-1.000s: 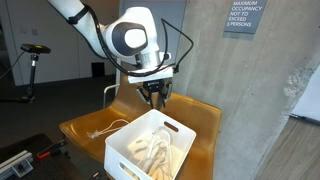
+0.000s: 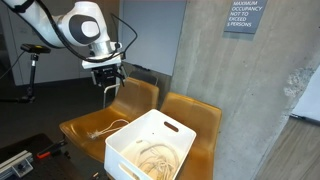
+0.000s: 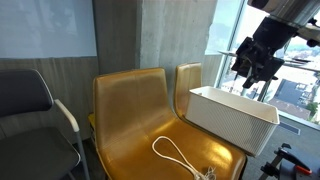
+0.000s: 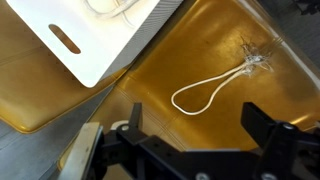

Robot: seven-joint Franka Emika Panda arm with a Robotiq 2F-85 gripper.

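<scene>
My gripper (image 2: 108, 76) hangs open above the left brown chair, with nothing between its fingers. In the wrist view its dark fingers (image 4: 136, 122) stand wide apart at the lower edge. A white rope (image 4: 205, 104) with a frayed, knotted end lies in a loop on the chair seat below, well clear of the fingers. Exterior view 2 also has this rope (image 3: 178, 155) on the near seat. Beside it stands a white open-topped box (image 2: 126, 162), with more pale rope (image 2: 156, 158) coiled inside.
The box rests across the brown chairs (image 2: 200, 120), its near wall a raised edge beside the loose rope. A dark armchair (image 3: 35, 120) stands to the left in exterior view 2. Bare seat surrounds the rope.
The arm has swung left from over the box to over the left chair. Rope standing up near the box's middle a second ago now lies lower inside it.
</scene>
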